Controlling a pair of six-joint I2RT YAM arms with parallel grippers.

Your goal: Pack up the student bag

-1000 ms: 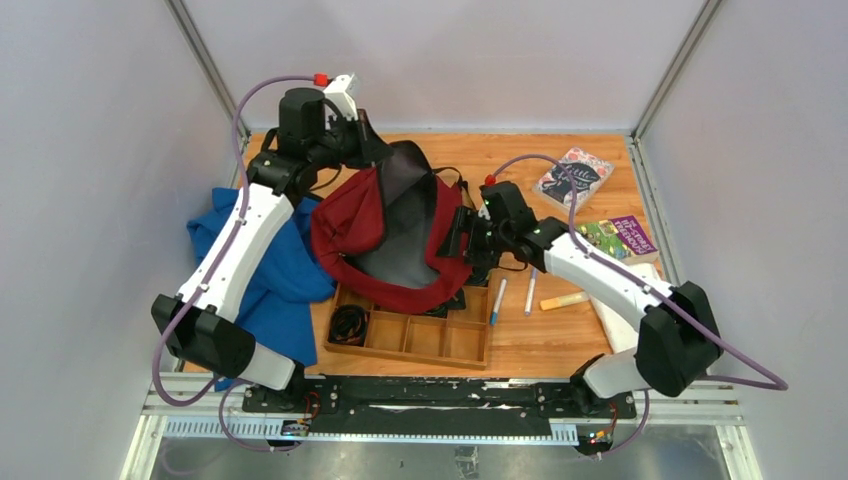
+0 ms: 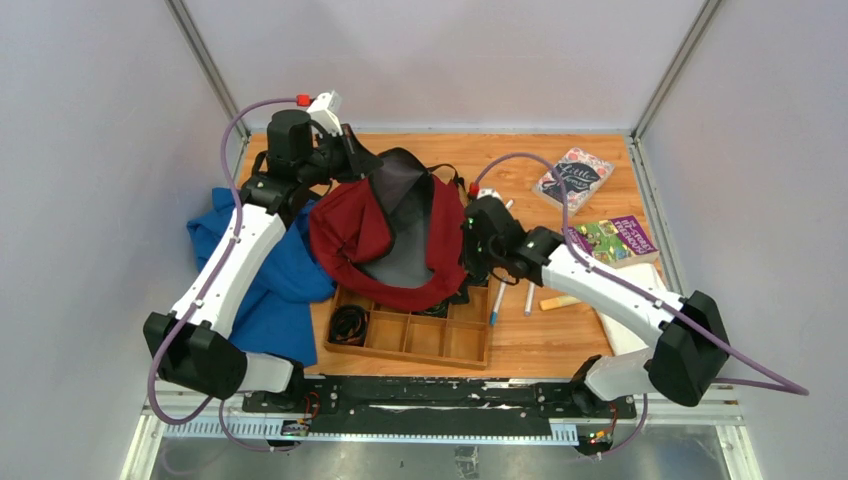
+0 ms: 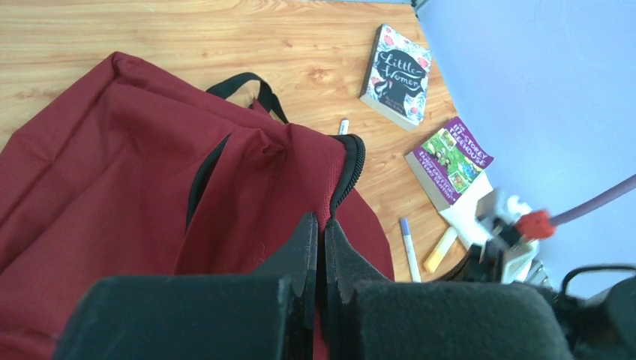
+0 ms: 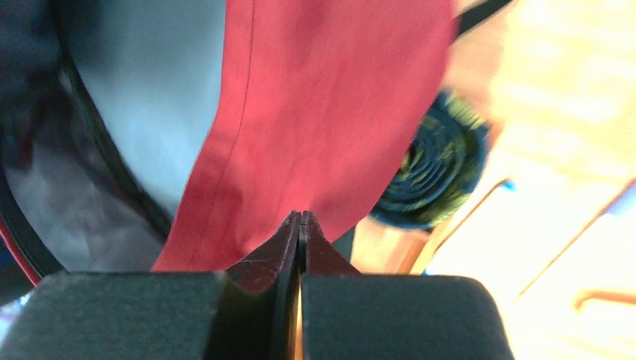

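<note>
An open red bag (image 2: pixel 350 240) with grey lining lies mid-table over a wooden tray (image 2: pixel 400 350). My left gripper is shut at the bag's upper left edge, beside a zipped rim; I cannot tell whether cloth is between its fingers. My right gripper is shut, over the bag's right red edge, with nothing seen between its fingers. Two books, Little Women (image 3: pixel 394 75) and a purple one (image 3: pixel 450 161), lie at right. Pens (image 2: pixel 530 300), a yellow marker (image 2: pixel 555 303) and a white item (image 2: pixel 622 332) lie near them.
Blue cloth (image 2: pixel 270 300) covers the left of the table. Coiled cables (image 2: pixel 348 325) sit in the tray's left compartment. Bare wood (image 2: pixel 500 150) shows at the back. Walls enclose both sides and the back.
My left arm has shifted slightly left and toward the front. The right arm has changed its angle, its wrist moving about over the bag's right edge.
</note>
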